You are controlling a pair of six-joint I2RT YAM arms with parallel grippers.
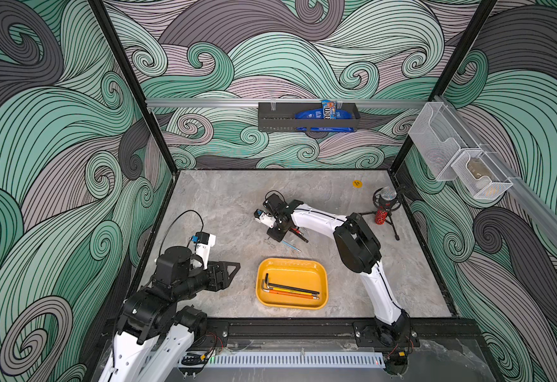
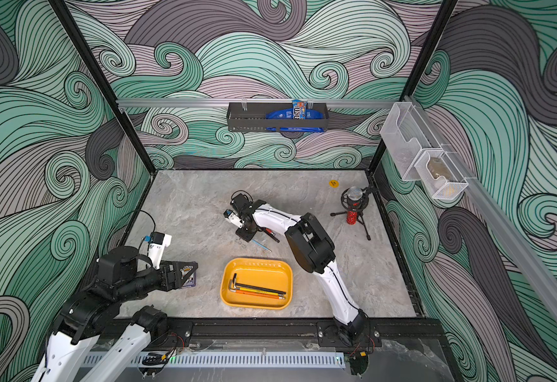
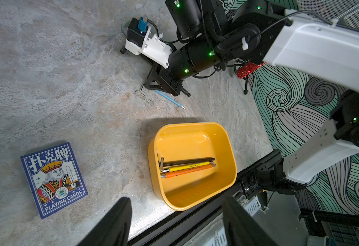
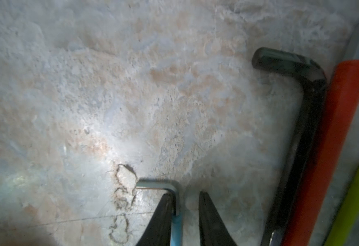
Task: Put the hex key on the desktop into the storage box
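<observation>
A light blue hex key (image 4: 176, 231) with a bent metal end lies on the desk, its shaft visible in the gap between my right fingers and close to the left fingertip (image 4: 165, 211). My right gripper is part open, low over the desk; contact with the key cannot be told. More of the blue shaft (image 3: 169, 99) shows in the left wrist view. The yellow storage box (image 1: 291, 262) holds several hex keys: black (image 3: 191, 161), yellow (image 3: 189, 166) and orange (image 3: 187, 171). Left of the box, my empty left gripper (image 1: 233, 272) hangs open.
Right of the right fingers lie a large black hex key (image 4: 298, 135), a red one (image 4: 327, 155) and a yellow-green one (image 4: 349, 209). A card box (image 3: 54, 179) lies left of the storage box. A red microphone (image 1: 383, 210) stands far right.
</observation>
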